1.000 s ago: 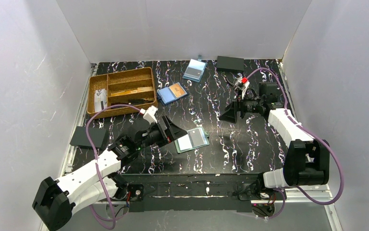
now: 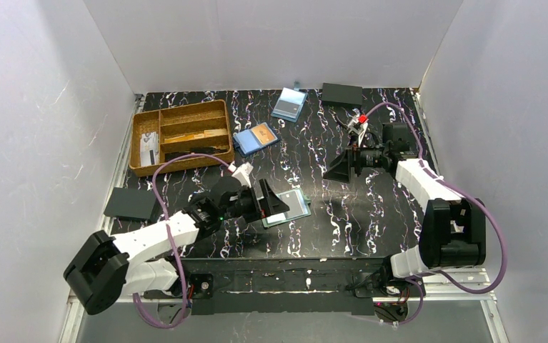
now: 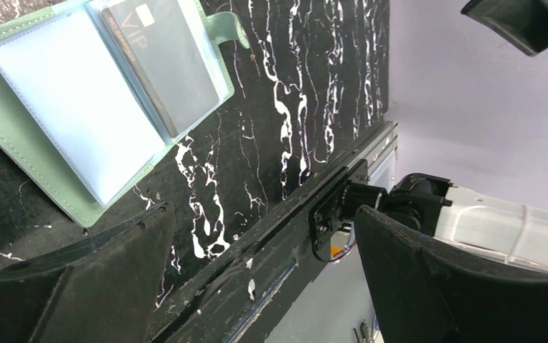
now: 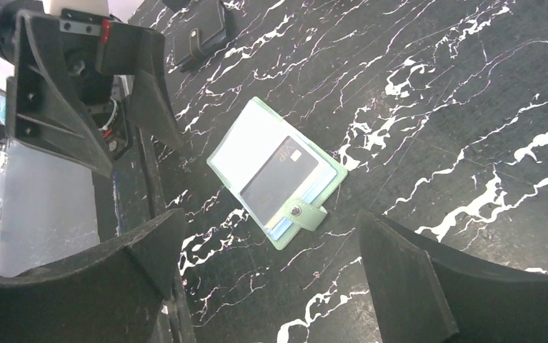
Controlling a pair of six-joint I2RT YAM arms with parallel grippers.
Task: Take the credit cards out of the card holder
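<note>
A pale green card holder lies open on the marble table, a grey VIP card in its pocket; it also shows in the right wrist view with its snap strap. My left gripper hangs open over the holder's left part, nothing between its fingers. My right gripper is open and empty, above the table to the upper right of the holder.
A cork organiser stands back left. Two blue holders lie behind. Dark boxes lie back right and at left. The middle right of the table is clear.
My left arm has moved forward and to the right, its gripper turning further over the green holder. The right arm has shifted very slightly.
</note>
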